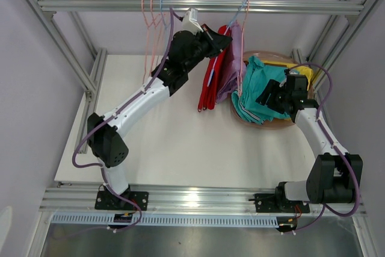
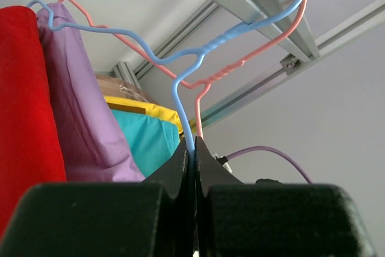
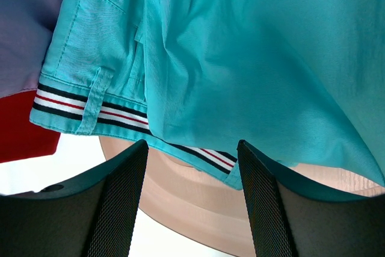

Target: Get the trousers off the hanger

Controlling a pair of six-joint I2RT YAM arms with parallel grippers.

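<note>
Red trousers [image 1: 212, 82] and purple trousers [image 1: 230, 67] hang from the rail on a blue hanger [image 2: 240, 29] and a pink hanger [image 2: 264, 46]. My left gripper [image 1: 222, 40] is shut on one arm of the blue hanger, which runs down between its fingertips in the left wrist view. My right gripper is over the teal garment [image 3: 252, 64], its fingers apart, with no cloth clearly between them.
The teal and yellow garments lie in a round basket [image 1: 260, 123] at the right. Empty pink and blue hangers hang left on the rail [image 1: 301, 7]. The white board [image 1: 150, 154] is clear in front.
</note>
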